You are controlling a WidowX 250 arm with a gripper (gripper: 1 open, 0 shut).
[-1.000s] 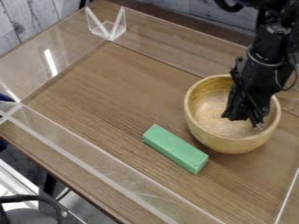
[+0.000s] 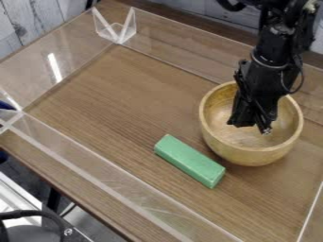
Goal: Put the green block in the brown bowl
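Observation:
The green block (image 2: 190, 162) lies on the wooden table, slanting down to the right, just left of and in front of the bowl. The brown bowl (image 2: 222, 143) stands upright on the right side of the table, its visible inside bare apart from what the arm covers. My black gripper (image 2: 252, 123) points down over the bowl, its tips overlapping the bowl's inside in the picture. Nothing shows held by it. How far apart the fingers stand is hard to make out, and how deep they reach cannot be told.
A clear plastic bracket (image 2: 115, 26) stands at the far left of the table. Transparent side panels line the table's edges. Dark equipment with a cable (image 2: 36, 216) sits at the lower left. The table's left and middle (image 2: 113, 95) are otherwise free.
My gripper has moved left and slightly up in the picture over the bowl. Bowl and green block stay where they were.

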